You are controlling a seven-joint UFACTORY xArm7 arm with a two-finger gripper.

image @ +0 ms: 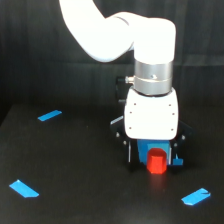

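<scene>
Near the right side of the table, my gripper points down with its two fingers set wide apart. Between and behind them shows a blue object, largely covered by the gripper and a red block. That red block is in front of the blue object, at the level of the fingertips. Whether the red block rests on the table or against the blue piece is hard to tell. No finger visibly presses on the red block.
Blue strips lie flat on the dark table: one at the back left, one at the front left and one at the front right. The table's middle left is clear. A dark curtain hangs behind.
</scene>
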